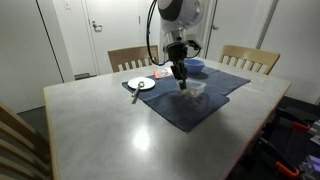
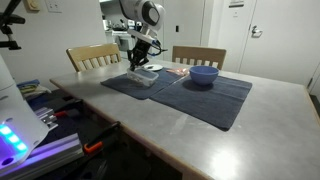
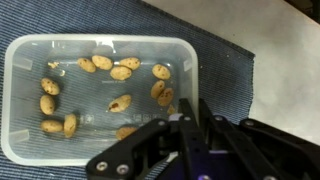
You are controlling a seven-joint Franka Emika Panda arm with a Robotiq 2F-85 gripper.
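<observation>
A clear plastic container (image 3: 97, 125) holds several small tan, nut-like pieces (image 3: 121, 103). My gripper is at the container's right side in the wrist view, shut on its rim. In exterior view 1 the gripper (image 1: 182, 84) reaches down at the left edge of the container (image 1: 194, 88). From exterior view 2 the container (image 2: 146, 76) looks close to level over the dark mat, with the gripper (image 2: 134, 68) at its far left end. Whether its base rests fully on the mat cannot be told.
A dark blue mat (image 1: 184, 112) covers part of the white table (image 1: 95, 125). A white plate (image 1: 142, 84) and a silver-handled utensil (image 1: 136, 95) lie to the left. The blue bowl (image 2: 203, 75) stands at the back. Chairs surround the table, whose left half is otherwise bare.
</observation>
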